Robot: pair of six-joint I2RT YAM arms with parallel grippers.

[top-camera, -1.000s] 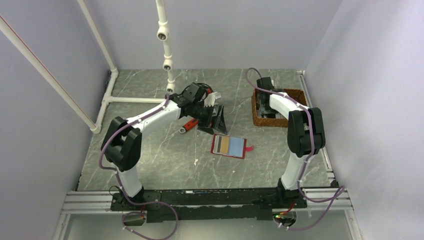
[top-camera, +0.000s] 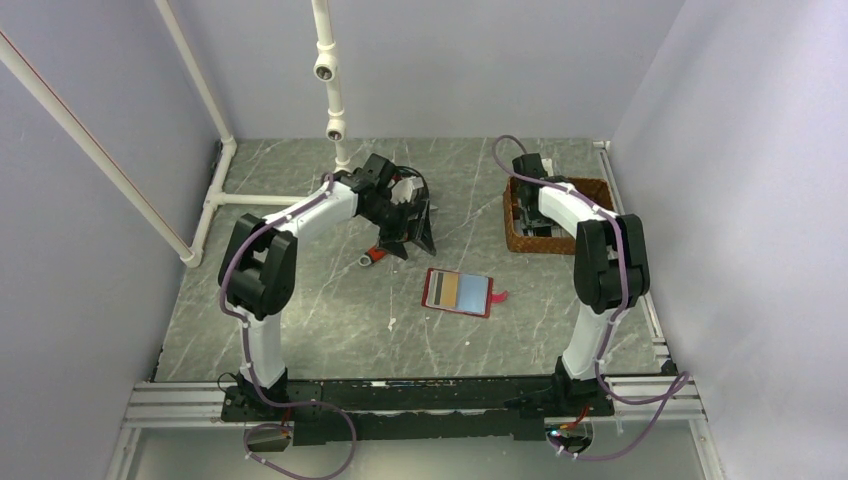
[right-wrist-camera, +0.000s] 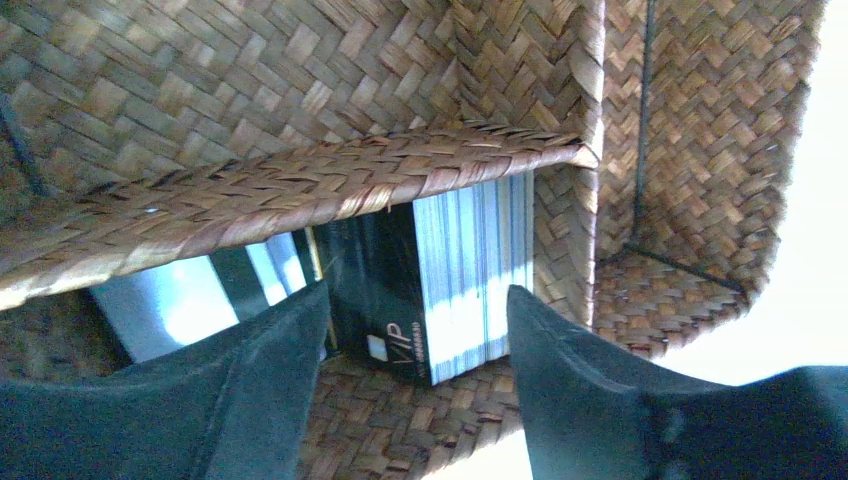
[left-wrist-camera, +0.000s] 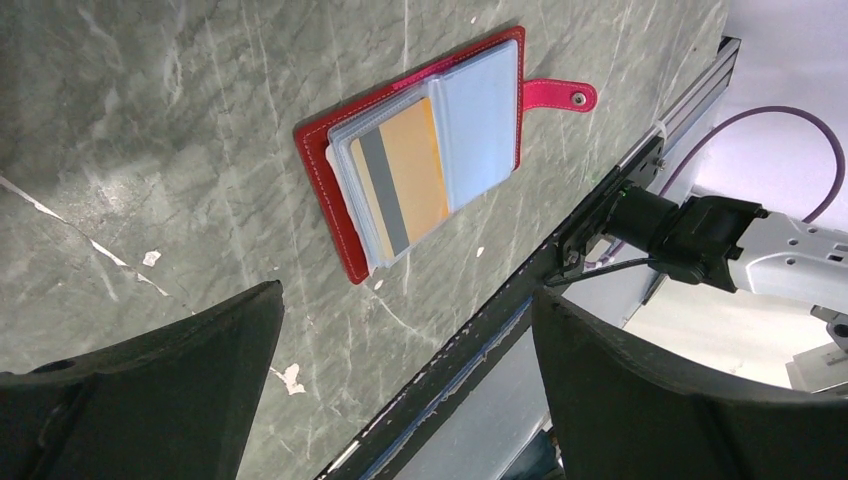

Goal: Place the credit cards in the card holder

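Observation:
A red card holder (top-camera: 457, 292) lies unfolded on the grey table, its strap pointing right. In the left wrist view a tan card with a dark stripe (left-wrist-camera: 400, 178) shows in one of its clear sleeves, beside a pale blue sleeve (left-wrist-camera: 482, 125). Wide apart and empty, the fingers of my left gripper hang behind the holder. Inside the woven basket (top-camera: 540, 244), my right gripper is partly open. Between its fingertips, farther in, stand a black VIP card (right-wrist-camera: 375, 290) and a blue-white edge stack of cards (right-wrist-camera: 475, 280); contact with them cannot be told.
A woven partition (right-wrist-camera: 300, 200) crosses the basket close to the right fingers. Pale cards (right-wrist-camera: 180, 300) lie left of the black card. A red tool (top-camera: 373, 255) lies by the left gripper. Bare table surrounds the holder.
My left gripper has drawn back leftward, away from the holder's back edge. The right arm stays almost in place in the basket. The holder has not moved.

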